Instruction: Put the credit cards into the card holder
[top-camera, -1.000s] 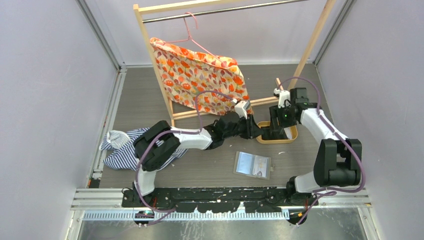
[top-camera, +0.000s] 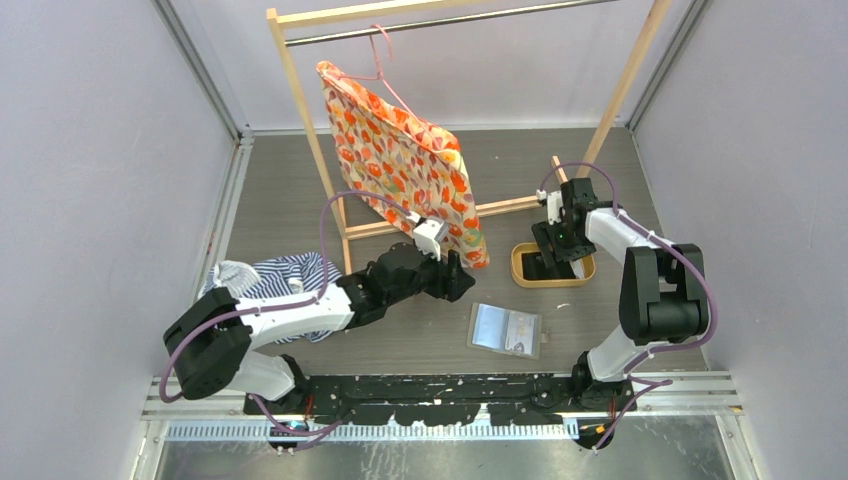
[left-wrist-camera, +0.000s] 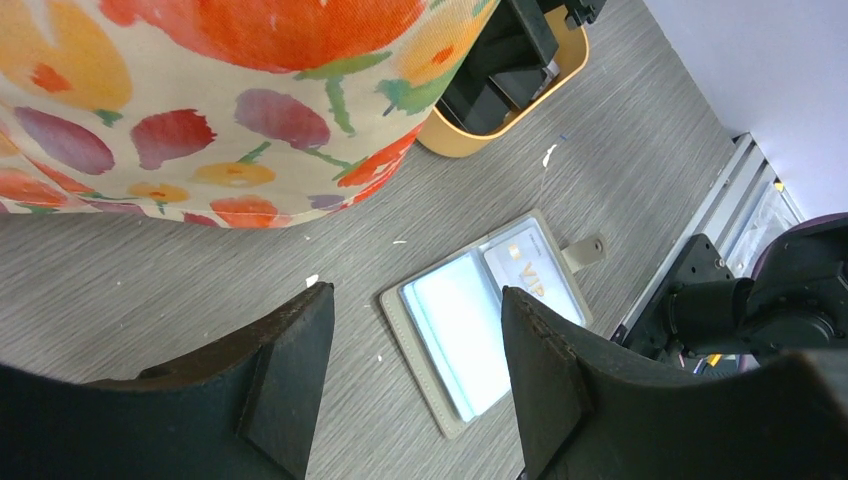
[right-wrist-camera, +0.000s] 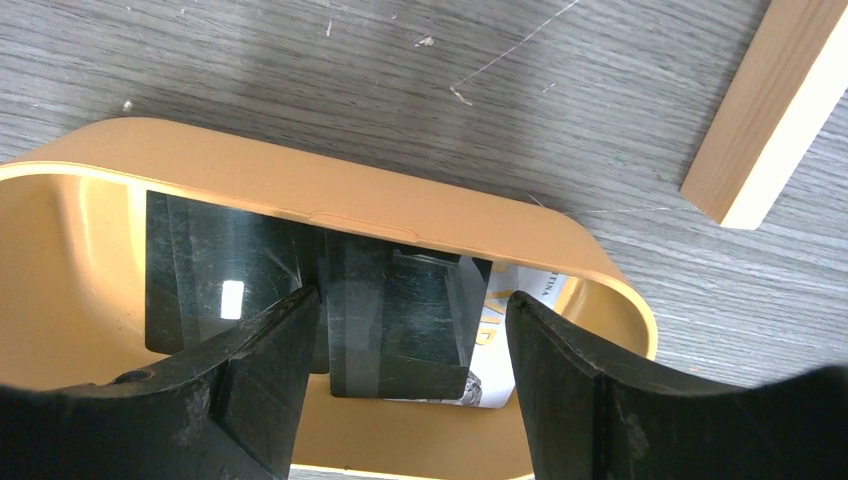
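The card holder (top-camera: 505, 330) lies flat and opened out on the floor, a white VIP card (left-wrist-camera: 527, 262) showing under its clear sleeve in the left wrist view. An oval tan basket (right-wrist-camera: 380, 195) holds dark flat items (right-wrist-camera: 400, 310) that look like black cards or cases. Partly under them, a white printed card (right-wrist-camera: 497, 372) shows at the right end. Over this basket my right gripper is open, its fingers apart and not closed on anything. My left gripper, open and empty, hovers to the left of the card holder.
A fruit-patterned cloth (top-camera: 400, 150) hangs from a wooden rack (top-camera: 300, 110) close behind my left gripper. A striped cloth (top-camera: 285, 272) lies under the left arm. Bare floor surrounds the card holder.
My left arm has drawn back to the left, away from the basket, and the hanging cloth has swung and turned. The right gripper has shifted slightly left over the basket.
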